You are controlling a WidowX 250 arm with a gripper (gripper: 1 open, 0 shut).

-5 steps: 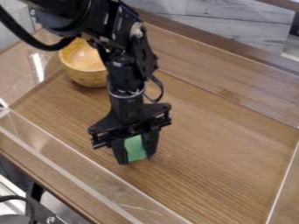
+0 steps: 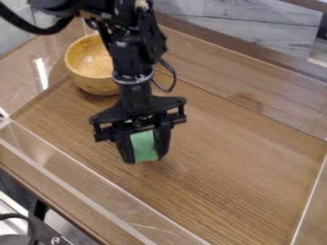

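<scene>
The black robot arm comes down from the top left. Its gripper (image 2: pixel 141 145) is over a small green object (image 2: pixel 144 145), which sits between its dark fingers near the middle of the wooden surface (image 2: pixel 230 182). Whether the fingers press on the object is hard to tell.
A yellow bowl (image 2: pixel 90 59) stands at the upper left, behind the arm. The right and front parts of the wooden surface are clear. A white marbled wall runs along the back, and a dark cable lies at the lower left edge.
The gripper and the green object between its fingers have moved back, up in the picture, and slightly left.
</scene>
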